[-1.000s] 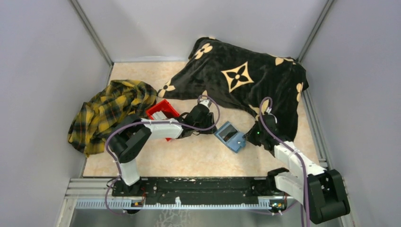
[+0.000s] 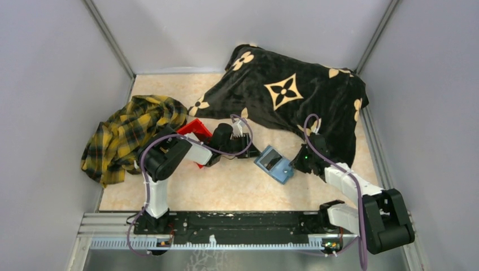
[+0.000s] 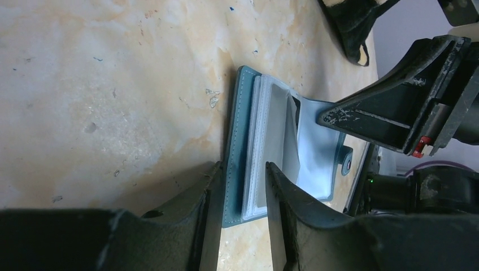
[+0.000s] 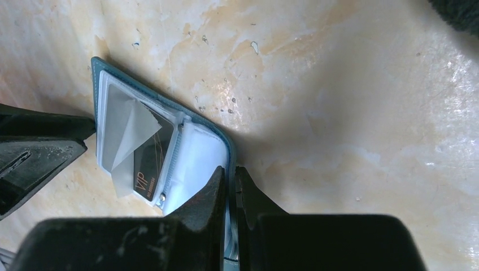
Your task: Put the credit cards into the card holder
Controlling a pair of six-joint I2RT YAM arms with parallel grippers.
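Note:
The blue card holder lies open on the table between my grippers, its clear sleeves facing up. In the right wrist view a black VIP card shows inside, behind a lifted translucent flap. My right gripper is shut on the holder's near edge. My left gripper is part open beside the holder's other end, its fingers apart with the holder's edge seen behind the gap. Whether anything is between them is not clear.
A red container sits partly under the left arm. A plaid cloth lies on the left, a black patterned blanket along the back. The table's front middle is clear.
My left gripper has drawn slightly to the left. The right arm has shifted slightly toward the back, and the holder has moved very slightly left.

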